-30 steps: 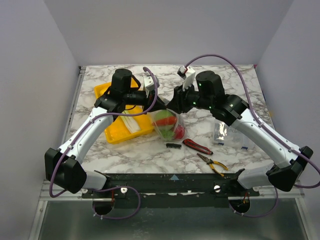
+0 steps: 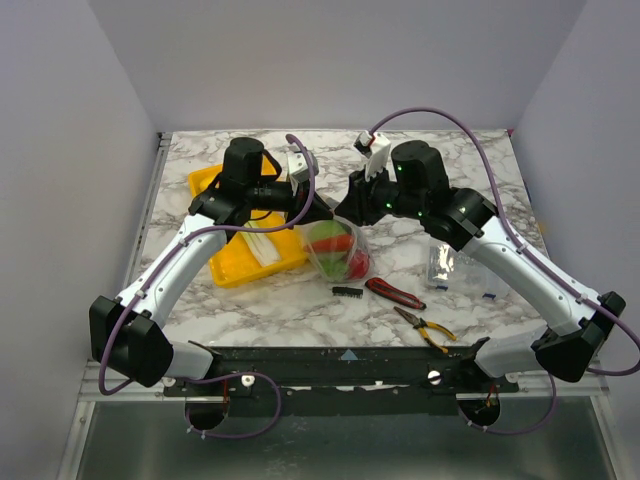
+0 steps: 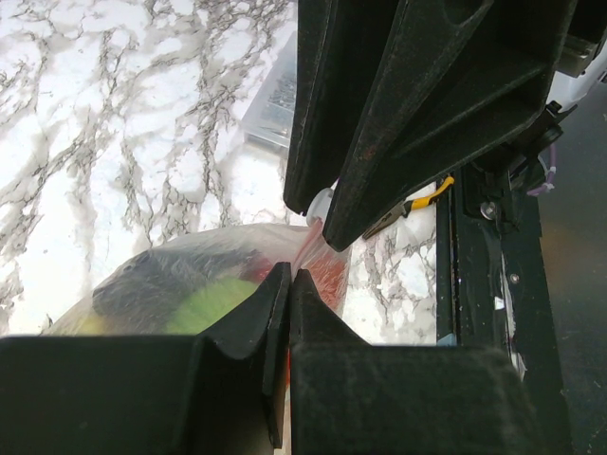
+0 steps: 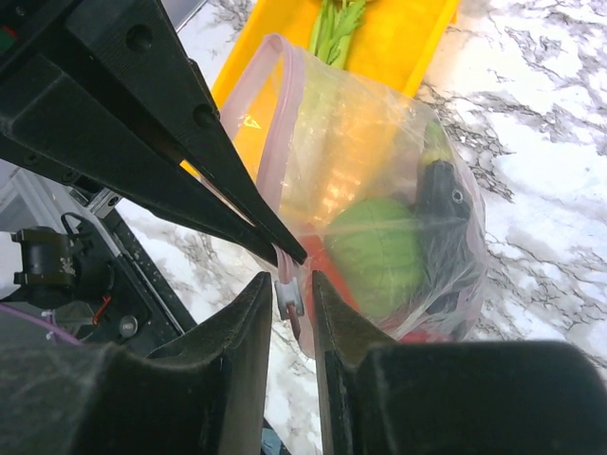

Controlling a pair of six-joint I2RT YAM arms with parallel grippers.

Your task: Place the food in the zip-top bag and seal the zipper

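Observation:
The clear zip top bag (image 2: 312,246) stands in the middle of the table with food inside: a green piece (image 4: 377,254), a dark eggplant-like piece (image 4: 444,223) and red pieces (image 2: 357,264). My left gripper is shut on the bag's pinkish zipper edge (image 4: 285,123) near one end. Right beside it, my right gripper has its fingers parted around the end of that edge. A small whitish zipper slider (image 4: 288,300) shows between them, not clamped. Behind the left fingers, the zipper lips stand apart from each other.
A yellow tray (image 2: 232,262) with pale-stemmed greens (image 2: 262,243) lies at the left. In front of the bag are a black comb-like piece (image 2: 347,292), a red-handled tool (image 2: 395,293) and yellow pliers (image 2: 425,327). Clear containers (image 2: 462,268) stand at the right.
Hardly anything differs in the top view. Both arms stay at the bag's mouth, with at most a very slight shift of the right one.

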